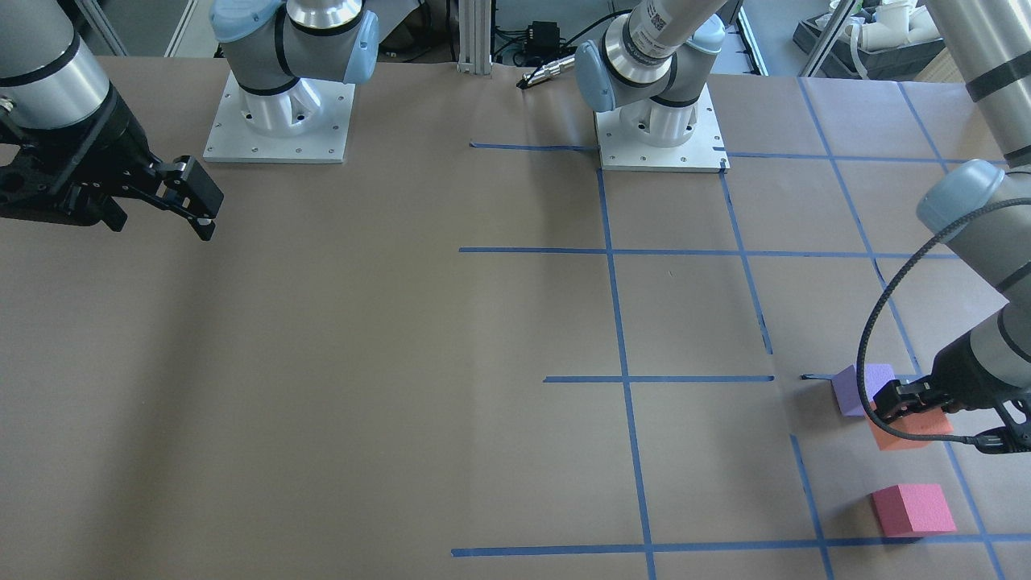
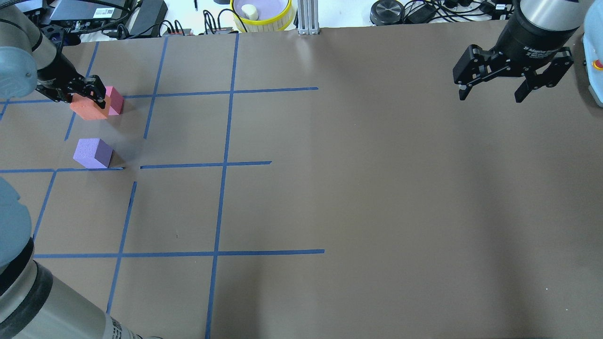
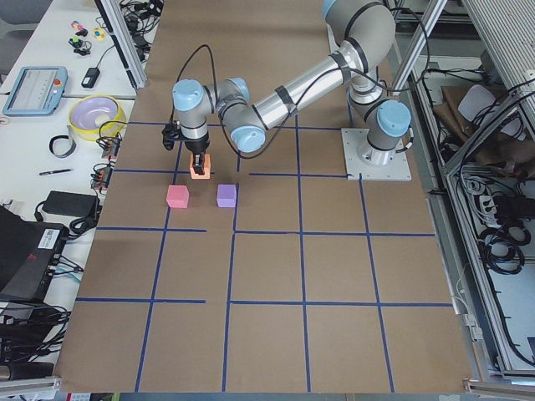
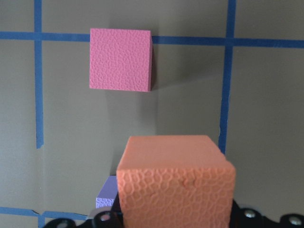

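Observation:
My gripper (image 2: 93, 96) is shut on an orange cube (image 4: 175, 190), held low over the taped table beside a pink cube (image 1: 913, 511) and a purple cube (image 2: 93, 153). In the front view the orange cube (image 1: 908, 430) shows under the black gripper, in front of the purple cube (image 1: 850, 391). In the wrist view the pink cube (image 4: 120, 59) lies ahead of the held cube, and the purple one (image 4: 105, 192) is partly hidden behind it. In the left view the orange cube (image 3: 201, 172) is behind the other two.
Another arm with a black gripper (image 2: 509, 73) stands on the far side of the table. The two arms' bases (image 1: 662, 145) are at the back. The middle of the taped table (image 2: 271, 209) is clear.

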